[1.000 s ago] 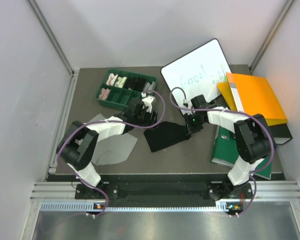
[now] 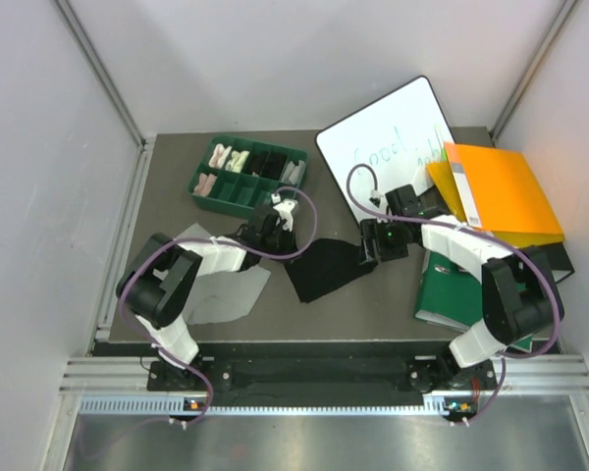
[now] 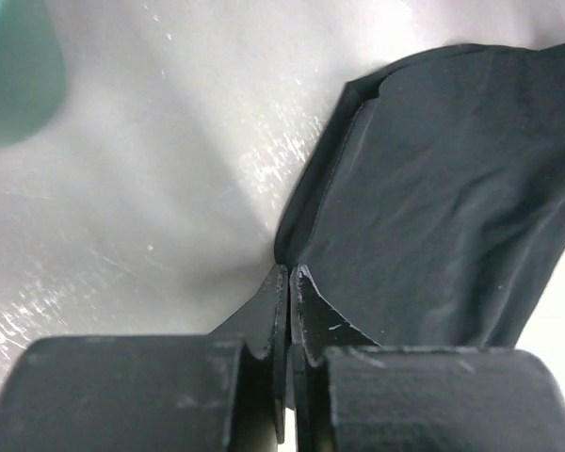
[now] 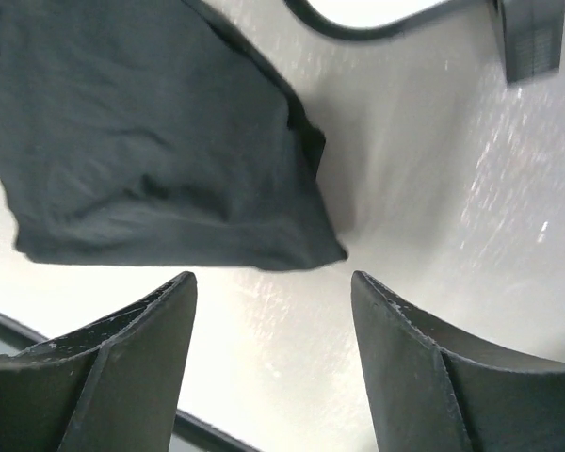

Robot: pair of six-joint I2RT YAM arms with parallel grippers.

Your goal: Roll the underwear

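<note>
A dark, folded piece of underwear [image 2: 322,270] lies on the grey table between the arms. In the left wrist view, my left gripper is shut at the folded left edge of the cloth [image 3: 433,198]; whether fabric is between its tips is unclear. My right gripper stands open just off the cloth's pointed right corner [image 4: 207,160], with bare table between its fingers.
A green divided box [image 2: 211,200] with rolled items sits behind the left arm. A whiteboard [image 2: 373,128] leans at back right, beside orange folders [image 2: 510,196] and green binders [image 2: 442,304]. Pale sheets [image 2: 216,304] lie at left.
My left gripper has moved slightly left to the cloth's edge. My right gripper has moved right, away from the cloth's corner, and its arm has shifted outward.
</note>
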